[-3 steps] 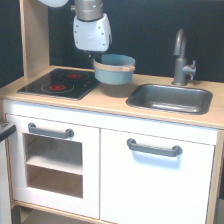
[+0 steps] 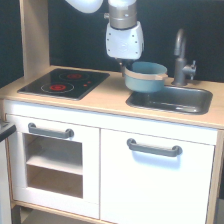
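Note:
A grey-blue pot (image 2: 147, 84) with a tan band across its near side is at the left part of the metal sink (image 2: 186, 99), covering some of the basin. My white gripper (image 2: 124, 66) points down at the pot's left rim and appears shut on it. The fingers are small and dark here, and their grip on the rim is partly hidden. Whether the pot's underside touches the sink cannot be made out.
A black stovetop (image 2: 65, 83) with red burner rings lies on the left of the wooden counter (image 2: 109, 92). Behind the sink rises a grey faucet (image 2: 181, 58). Below are an oven door (image 2: 52, 133) and a white cabinet door (image 2: 157, 180). The sink's right part is free.
My gripper and the pot have moved together to the right, and a little lower in view, from the counter beside the stovetop to the sink's left part.

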